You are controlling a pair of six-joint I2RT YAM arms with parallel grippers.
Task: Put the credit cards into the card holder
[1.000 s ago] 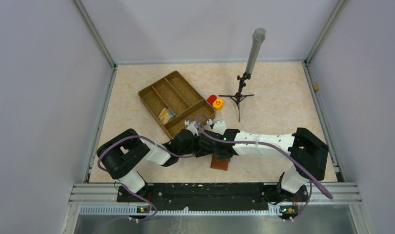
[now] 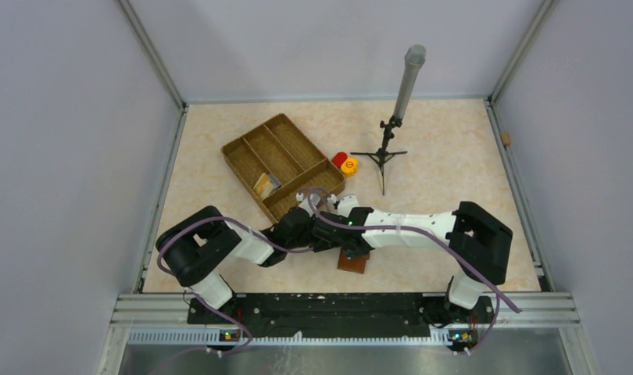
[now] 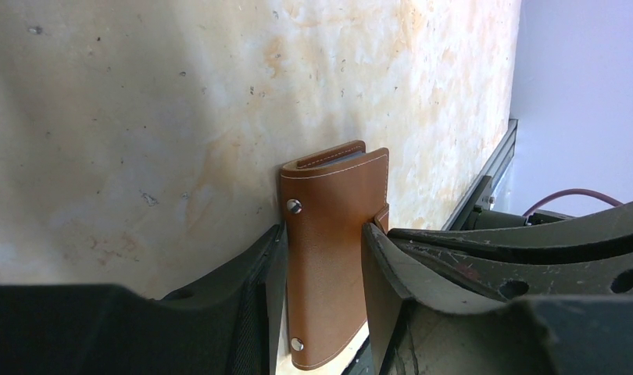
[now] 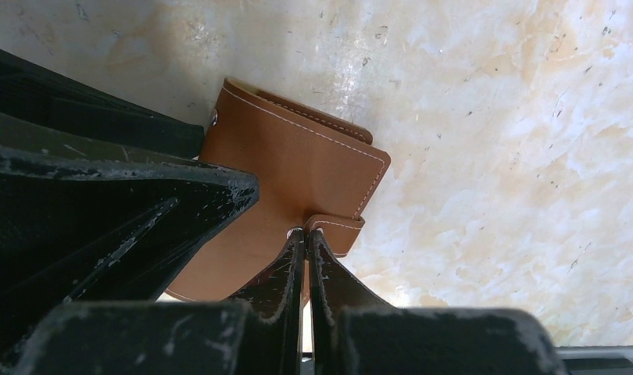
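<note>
In the left wrist view the brown leather card holder (image 3: 329, 211) has my left gripper shut on it, one finger at its studded spine and the other over its face. A thin dark-blue edge shows in its top opening. The right wrist view shows the holder's face (image 4: 298, 172) with a small strap (image 4: 337, 234) at its side. My right gripper is shut, its tips at that strap's snap; whether the strap's edge is between them is unclear. Cards (image 2: 266, 185) lie in a compartment of the woven tray (image 2: 245, 173).
A red block (image 2: 340, 159) and a yellow block (image 2: 349, 166) sit beside the tray. Behind them stands a small tripod (image 2: 385, 148) with a grey tube. Both arms meet closely over the holder. The table's right side is clear.
My right arm has shifted slightly left, toward the left gripper. The left arm, the holder and the tray look unmoved.
</note>
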